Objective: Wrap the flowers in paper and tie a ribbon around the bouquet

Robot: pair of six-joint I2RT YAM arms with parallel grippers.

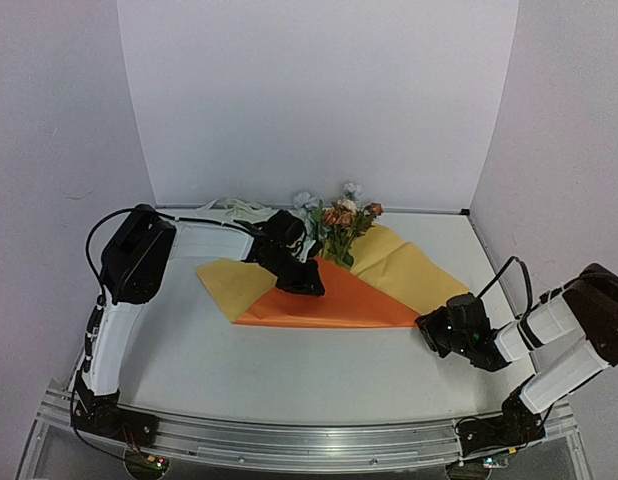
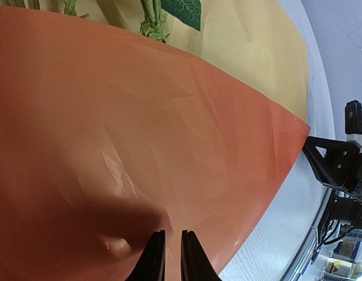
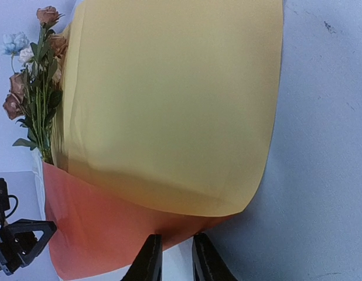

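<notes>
The bouquet of fake flowers point(image 1: 341, 222) lies at the back middle of the table, stems toward the paper. Pale yellow wrapping paper point(image 1: 409, 268) spreads beneath it, its orange fold point(image 1: 334, 300) turned up in front of the stems. My left gripper point(image 1: 315, 278) is over the orange fold; in the left wrist view its fingertips point(image 2: 160, 236) stand slightly apart with nothing visible between them. My right gripper point(image 1: 423, 322) is at the fold's right corner. Its fingers point(image 3: 150, 249) are apart at the orange edge point(image 3: 128, 225); whether they touch the paper I cannot tell.
A pale, bag-like bundle point(image 1: 244, 210) rests at the back left, behind the left arm. Bare table point(image 1: 319, 372) stretches across the front. Grey walls point(image 1: 319, 100) close in the back and both sides.
</notes>
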